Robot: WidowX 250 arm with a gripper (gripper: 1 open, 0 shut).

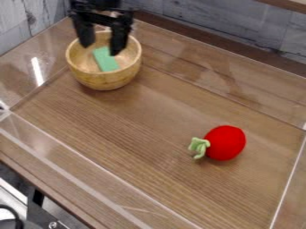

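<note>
My gripper (102, 24), dark and blurred, is at the top left, over the rear of a tan bowl (118, 78). Its fingers hang at either side of the bowl's back part and stand apart, open. Inside the bowl lies a pale green block (106, 59). A red tomato-like object (225, 141) with a pale green stem lies at the lower right.
The wooden table (153, 179) is clear across the middle and the front. A dark area shows past the table's edge at the lower left.
</note>
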